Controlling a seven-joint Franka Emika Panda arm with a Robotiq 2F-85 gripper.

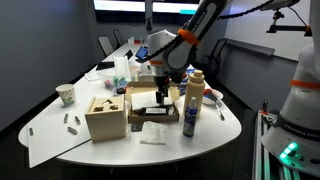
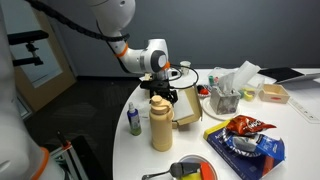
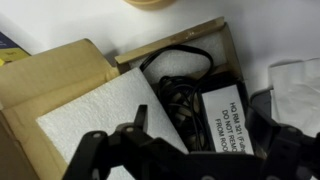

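Note:
An open cardboard box (image 1: 141, 127) stands on the white table, its lid flap (image 2: 187, 109) raised. Inside, the wrist view shows a white foam sheet (image 3: 95, 125), a coiled black cable (image 3: 182, 92) and a black item with a white printed label (image 3: 226, 122). My gripper (image 1: 160, 99) points down at the box, its fingers spread wide with nothing seen between them. In the wrist view the gripper shows at the lower edge, over the foam sheet and the labelled item. Whether its tips touch anything inside cannot be told.
A tan bottle (image 2: 161, 125) and a dark blue bottle (image 1: 190, 117) stand close to the box. Beside it are a wooden box (image 1: 107, 122) and a white cloth (image 1: 153, 133). A cup (image 1: 67, 94) stands at far left. The front table area is mostly clear.

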